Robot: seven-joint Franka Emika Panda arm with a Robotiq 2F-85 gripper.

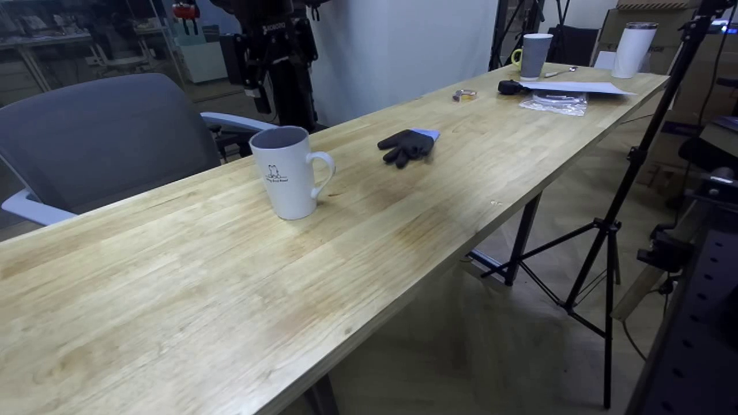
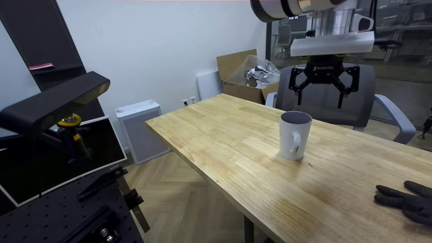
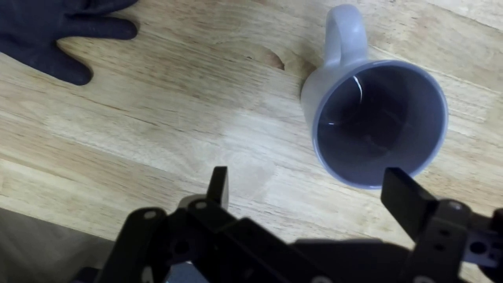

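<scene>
A white mug (image 1: 289, 181) with a grey inside stands upright on the wooden table (image 1: 207, 290), its handle toward the glove. My gripper (image 2: 320, 101) hangs open above and behind the mug, apart from it, with nothing between the fingers. From the wrist view the mug (image 3: 325, 89) appears beyond the gripper, upper right, and the right fingertip (image 3: 401, 193) overlaps the near rim in the picture. Exterior view 1 shows only part of the gripper (image 1: 266, 72) at the top, beyond the table edge.
A black glove (image 1: 406, 146) lies farther along the table. At the far end are a grey mug (image 1: 535, 56), a white tumbler (image 1: 633, 52), paper (image 1: 578, 87) and a plastic bag (image 1: 557, 102). A chair (image 2: 364, 95) stands at the table edge. Much of the tabletop is bare.
</scene>
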